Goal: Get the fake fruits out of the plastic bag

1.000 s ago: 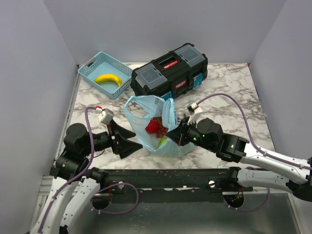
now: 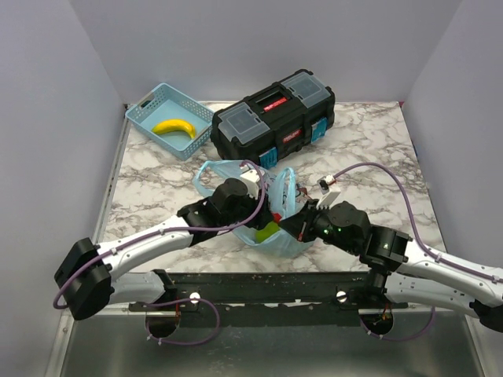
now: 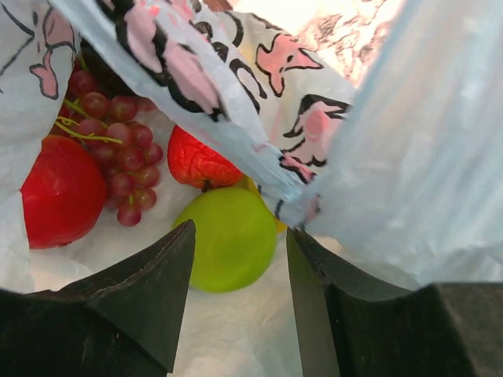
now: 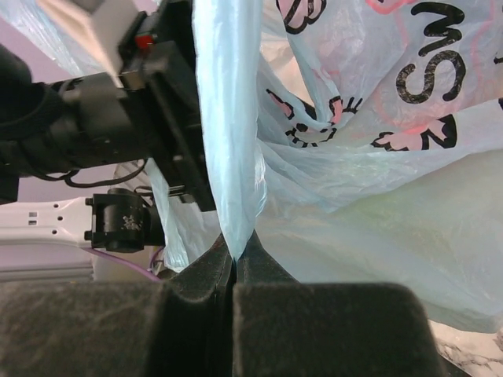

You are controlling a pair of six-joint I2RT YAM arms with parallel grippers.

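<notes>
The light blue plastic bag lies at the front middle. My left gripper is inside its opening, open over a green fake fruit. Beside that are a red fruit, red grapes and a smaller red fruit, with some yellow behind the green one. My right gripper is shut on a hanging strand of bag, at the bag's right side.
A blue basket holding a yellow banana sits at the back left. A black toolbox stands behind the bag. Bare marble table lies to either side.
My left gripper has moved right from outside the bag into its opening. My right gripper has shifted slightly with the bag in its fingers.
</notes>
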